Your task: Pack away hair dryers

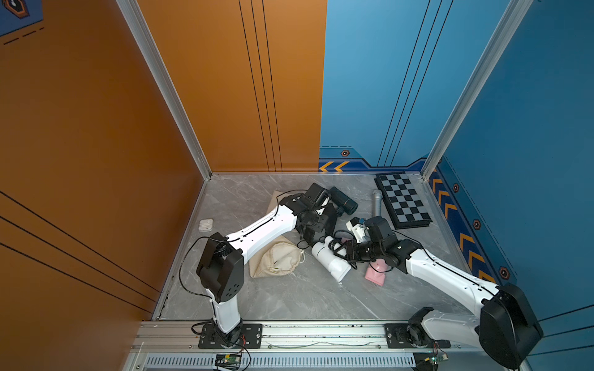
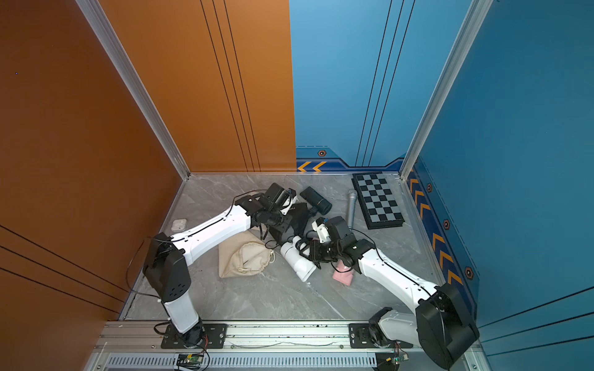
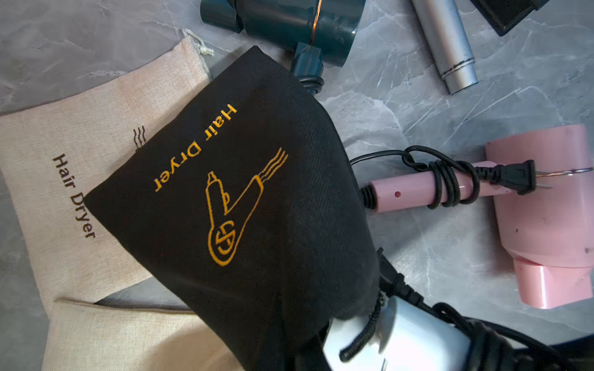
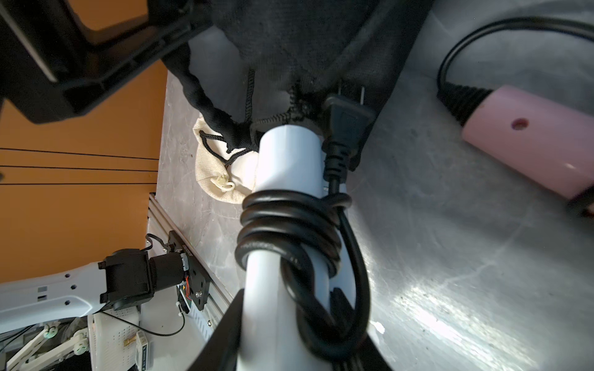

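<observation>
My right gripper is shut on the cord-wrapped handle of the white hair dryer (image 4: 287,154). The handle's free end and black plug (image 4: 346,120) sit at the mouth of the black drawstring bag (image 3: 247,198); how far anything is inside cannot be told. My left gripper (image 1: 318,223) is shut on this bag's cloth near its mouth, holding it raised, its fingertips mostly hidden. A pink hair dryer (image 3: 538,204) and a dark green one (image 3: 297,24) lie on the table. Two beige bags, one flat (image 3: 80,185) and one with a gathered mouth (image 1: 281,258), lie left.
A silver cylindrical tool (image 3: 445,43) lies at the back right beside a checkered board (image 1: 403,199). A small white object (image 1: 206,225) rests on the left side. The grey table (image 1: 297,303) is clear along its front.
</observation>
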